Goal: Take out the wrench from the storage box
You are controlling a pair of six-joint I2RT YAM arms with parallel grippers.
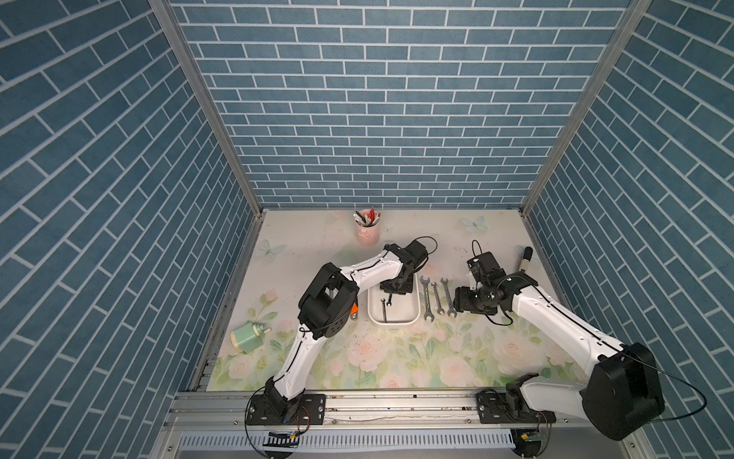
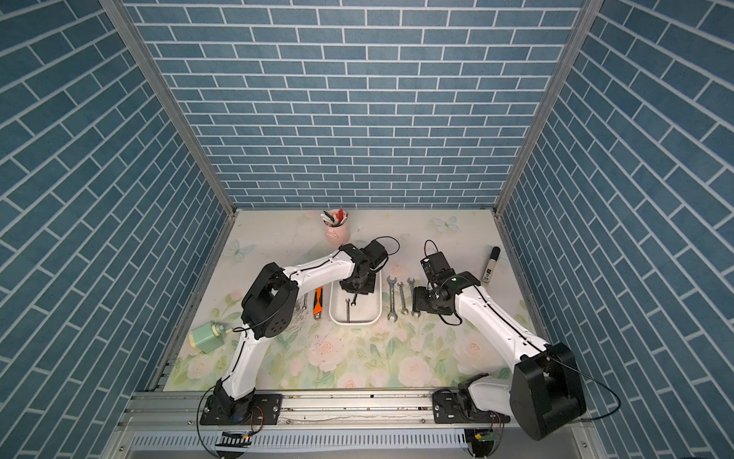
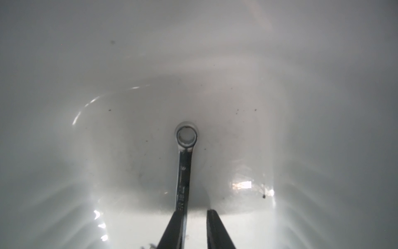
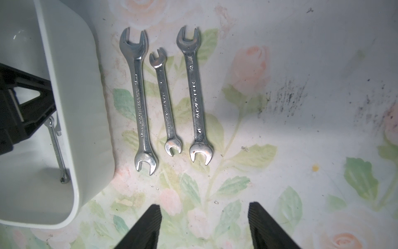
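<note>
The white storage box [image 2: 367, 313] sits mid-table with wrenches inside. My left gripper is down inside it, fingertips slightly apart over a dark wrench [image 3: 184, 166]; whether it touches the shaft is unclear. A second wrench [image 4: 56, 149] lies in the box. Three open-end wrenches [image 4: 194, 99] lie side by side right of the box. My right gripper stands open above the table beside them, nothing between its fingers.
A pink pen cup [image 1: 367, 233] stands behind the box. An orange-handled tool [image 2: 317, 302] lies left of it, a mint bottle [image 1: 248, 336] front left, a black-topped marker [image 2: 491, 265] at right.
</note>
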